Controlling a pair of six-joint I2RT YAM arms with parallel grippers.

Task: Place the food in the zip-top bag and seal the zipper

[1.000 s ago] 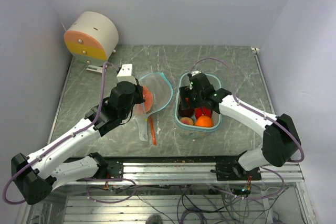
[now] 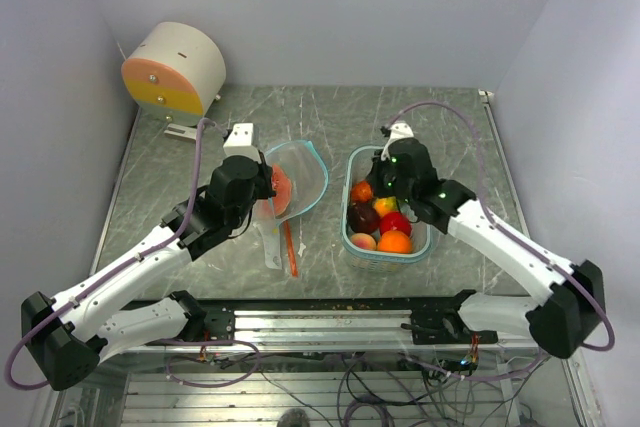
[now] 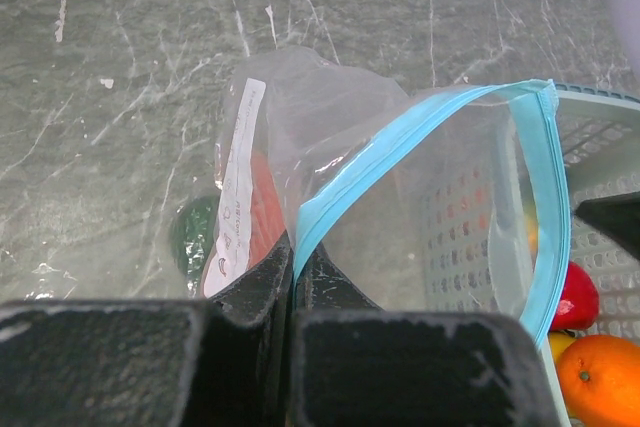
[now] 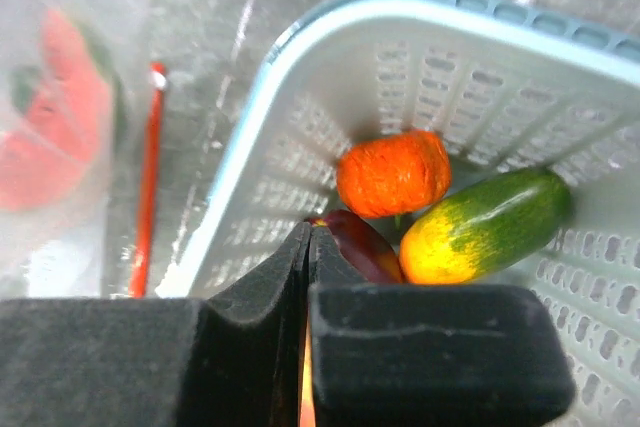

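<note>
The clear zip top bag [image 3: 350, 217] stands with its blue-edged mouth spread open. My left gripper is shut on the bag's edge. Inside the bag shows a red watermelon-like piece [image 2: 281, 192] with a green rind. My right gripper is above the basket, its fingertips together and nothing between them. The dark red tomato-like food [image 4: 362, 247] lies in the basket beneath and beyond the fingers, partly covered by them. An orange pumpkin-like food [image 4: 394, 174] and a green-yellow cucumber-like food [image 4: 485, 225] lie beside it.
The pale blue basket [image 2: 349, 169] also holds a peach [image 2: 363, 241], an orange [image 2: 394, 242] and a red tomato [image 2: 394, 222]. A red stick [image 2: 290, 249] lies between bag and basket. A round-topped cream box [image 2: 180, 57] stands at the back left.
My right gripper has shut and risen with nothing in it. Its fingers missed the orange pumpkin-like food, which is still lying in the basket. The basket has shifted slightly right. The left gripper has stayed put.
</note>
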